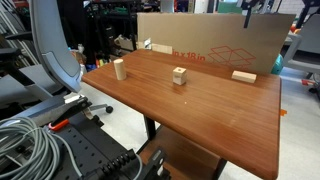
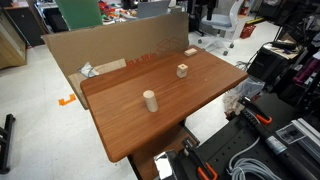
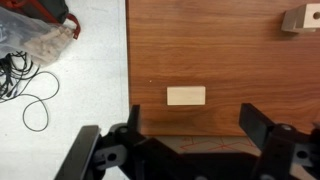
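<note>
A flat pale rectangular block (image 1: 244,76) lies on the wooden table near its back right in exterior view 1. Above it hangs my open gripper, its fingers far apart and empty. From the wrist view, the flat block (image 3: 186,95) shows between and slightly ahead of the fingertips, touching neither. A wooden cube (image 1: 179,75) sits mid-table, also visible as a cube (image 3: 302,18) in the wrist view's upper right corner. On the left end of the table stands a pale upright cylinder (image 2: 151,100).
A cardboard panel (image 1: 210,40) rises along the table's back edge, close behind the flat block. The front right of the table (image 1: 225,115) is bare. Coiled cable (image 1: 30,150) lies on the black stand in the foreground.
</note>
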